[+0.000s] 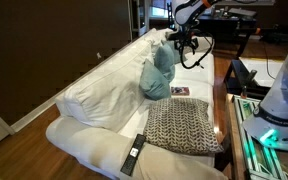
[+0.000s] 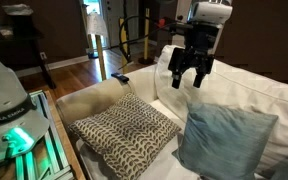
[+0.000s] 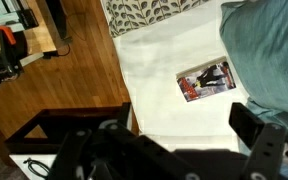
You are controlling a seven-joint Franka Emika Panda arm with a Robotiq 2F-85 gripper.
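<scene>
My gripper stands open, its two fingers far apart at the bottom corners of the wrist view and nothing between them. In exterior view 2 the gripper [image 2: 189, 78] hangs in the air above the sofa, near the blue cushion. A small dark picture case [image 3: 206, 80] lies flat on the white seat, ahead of the fingers and apart from them. From exterior view 1 the same case [image 1: 180, 91] shows between the blue cushions [image 1: 155, 80] and the patterned cushion [image 1: 182, 125].
A dark remote [image 1: 133, 154] rests on the sofa's near arm. The white sofa back [image 1: 109, 85] runs along one side; wooden floor [image 3: 89, 70] lies beyond the seat edge. A table with the robot's base stands beside the sofa. Bare seat surrounds the case.
</scene>
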